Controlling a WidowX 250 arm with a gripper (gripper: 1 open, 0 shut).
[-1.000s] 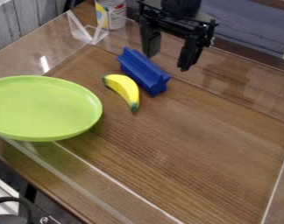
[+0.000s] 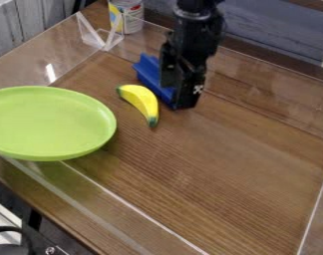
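My black gripper (image 2: 184, 85) is over a blue block (image 2: 149, 72) in the upper middle, its fingers pointing down and lowered around the block's right part, which they hide. It is open; whether the fingers touch the block cannot be seen. A yellow banana (image 2: 141, 99) lies just in front and left of the block. A large green plate (image 2: 45, 123) fills the left side.
A can (image 2: 126, 14) stands at the back, with a clear plastic piece (image 2: 98, 33) near it. Bare wooden table (image 2: 224, 184) is free at right and front. A low wall bounds the back.
The gripper has turned and come down, moving left from above and right of the blue block onto it. The banana and plate have not moved.
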